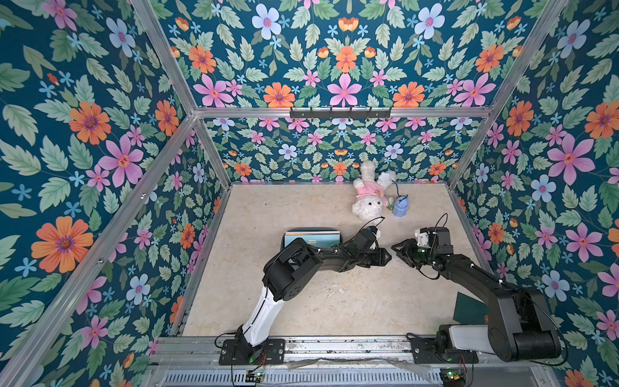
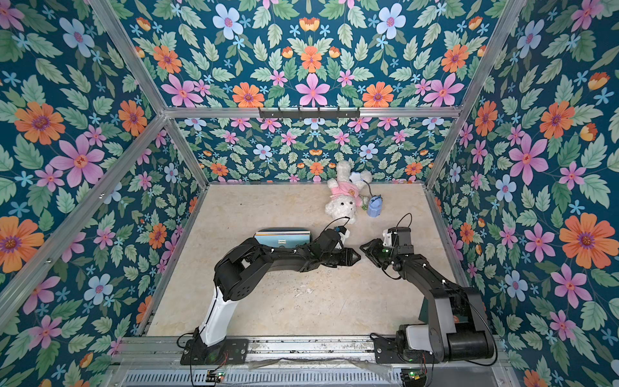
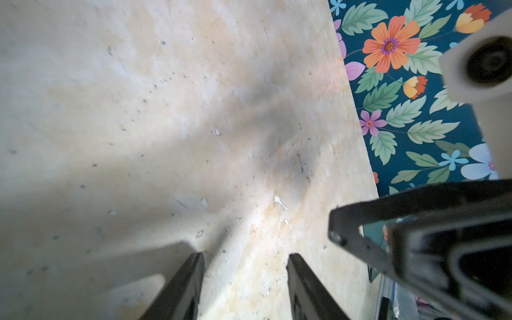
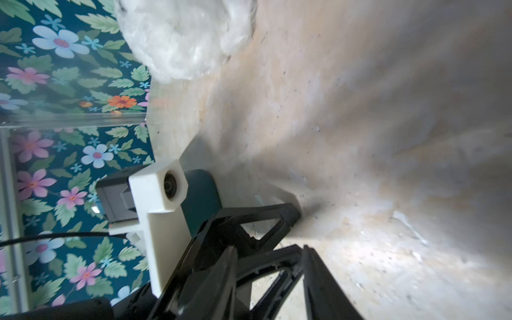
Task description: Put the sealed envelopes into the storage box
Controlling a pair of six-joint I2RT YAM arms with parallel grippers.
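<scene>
A dark green envelope (image 1: 469, 308) lies at the front right of the table, partly hidden under my right arm; a sliver of this envelope (image 3: 375, 241) shows in the left wrist view. The box (image 1: 312, 238), left of centre with light blue and cream inside, is partly covered by my left arm; its teal side (image 4: 201, 197) shows in the right wrist view. Mid-table, my left gripper has its fingers apart over bare surface. Facing it at a small gap, my right gripper also has its fingers parted, nothing between them.
A white plush toy in pink (image 1: 369, 200) lies at the back, with a small blue object (image 1: 400, 205) beside it. The two grippers' tips are close together. Bare table (image 1: 367, 303) spreads in front of them.
</scene>
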